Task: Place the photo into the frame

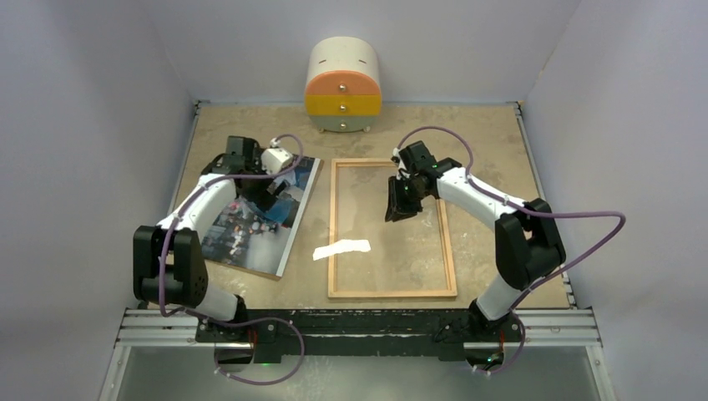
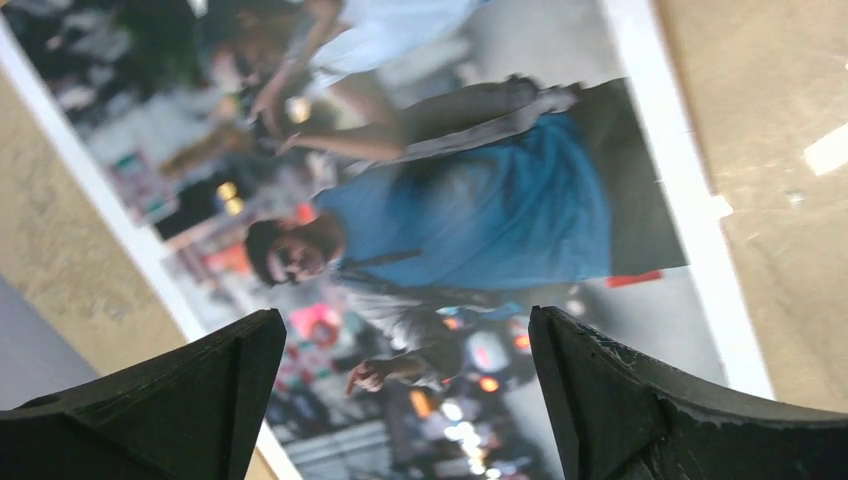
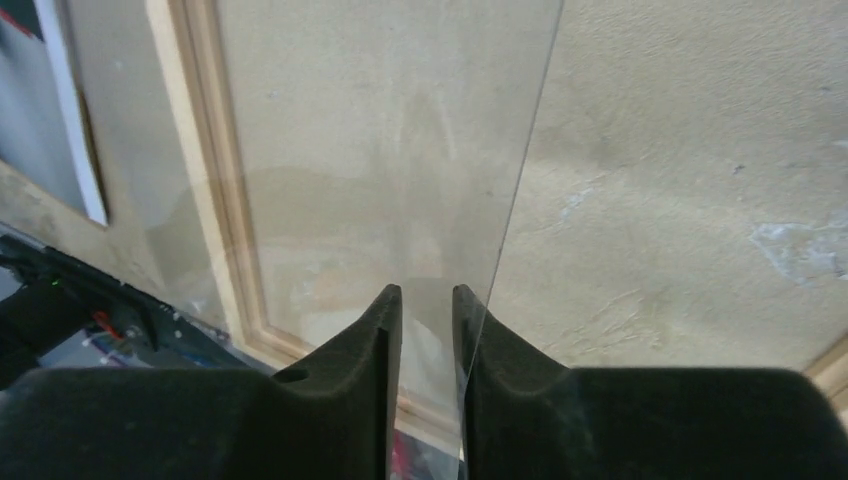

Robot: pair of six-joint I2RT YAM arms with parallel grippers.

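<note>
The photo [image 1: 250,238], a street scene with white side borders, lies at the left of the table. My left gripper [image 1: 274,197] is over it, open; in the left wrist view only the photo [image 2: 470,205] shows between its fingers. The wooden frame [image 1: 392,293] lies flat on the right. Above it is my right gripper, its fingers a little apart. A clear sheet [image 3: 400,130] runs down to these fingers, its edge crossing the right one. A firm hold on it cannot be made out. From above, this sheet shows mainly as a white glare [image 1: 342,248].
A small cabinet [image 1: 342,83] with coloured drawers stands at the back centre. Purple cables [image 1: 584,215] loop beside both arms. The table's right side [image 1: 493,159] is bare beyond the frame, and a strip of free table separates photo and frame.
</note>
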